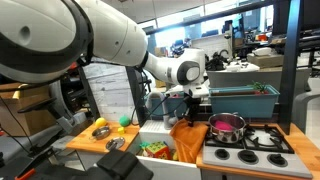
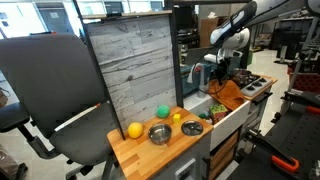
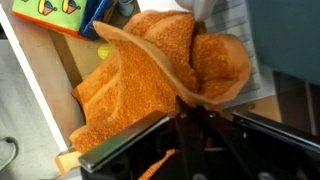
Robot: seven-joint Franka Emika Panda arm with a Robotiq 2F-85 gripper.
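Note:
An orange towel (image 1: 188,140) hangs partly over the open drawer (image 1: 158,151) in front of the counter. My gripper (image 1: 190,120) is at its upper part, shut on a fold of the cloth. In the wrist view the towel (image 3: 150,75) bunches up against the gripper and spreads over the drawer's edge; the fingertips are mostly hidden by cloth and shadow. From the other side, the towel (image 2: 228,94) shows below the gripper (image 2: 221,80).
A pot (image 1: 227,127) and the light grey stove (image 1: 258,145) stand just right of the towel. Behind is a blue-grey bin (image 1: 240,104). A colourful toy block lies in the drawer. Metal bowls (image 2: 160,133) and a yellow ball (image 2: 135,130) sit on the wooden counter.

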